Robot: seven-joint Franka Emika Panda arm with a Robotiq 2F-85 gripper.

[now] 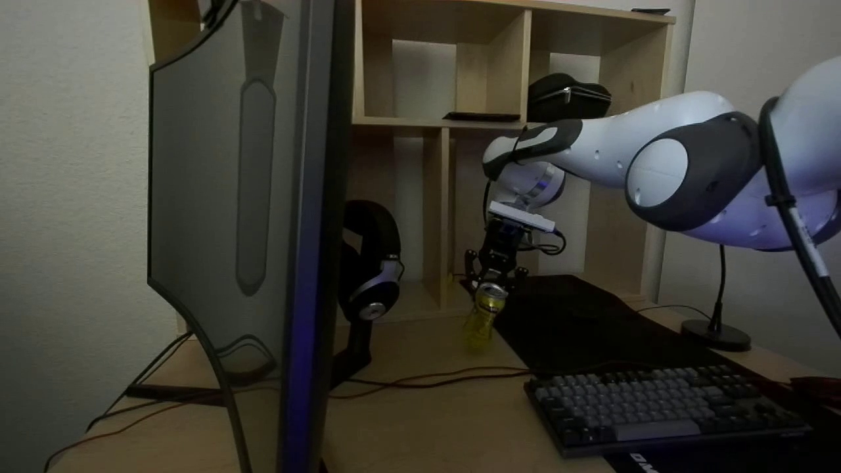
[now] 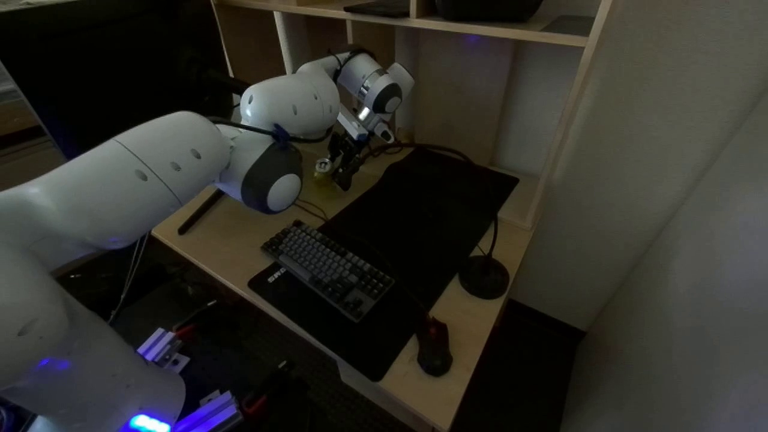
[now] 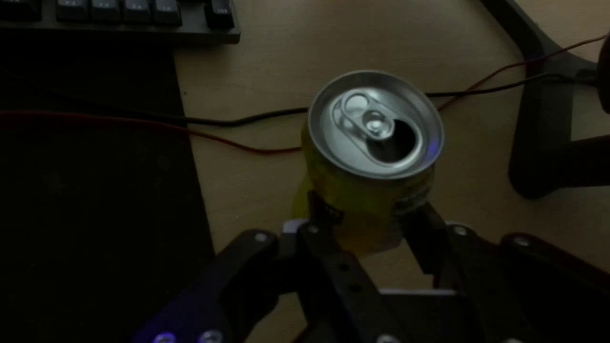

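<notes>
A yellow can (image 3: 371, 200) with a silver, opened top is between the dark fingers of my gripper, which is shut on it. In exterior view 1 the can (image 1: 484, 311) tilts below the gripper (image 1: 493, 282), over the bare desk just left of the black mat. From exterior view 2 the can's silver top (image 2: 323, 166) shows beside the gripper (image 2: 336, 173), near the mat's back left corner. I cannot tell whether the can's base touches the desk.
A headphone stand (image 1: 361, 339) and the large monitor (image 1: 213, 197) stand to the left. The keyboard (image 1: 662, 402) lies at the front of the black mat (image 2: 425, 209). Thin cables (image 1: 441, 380) cross the desk. The lamp base (image 2: 483, 277) and mouse (image 2: 434, 349) are off to the right.
</notes>
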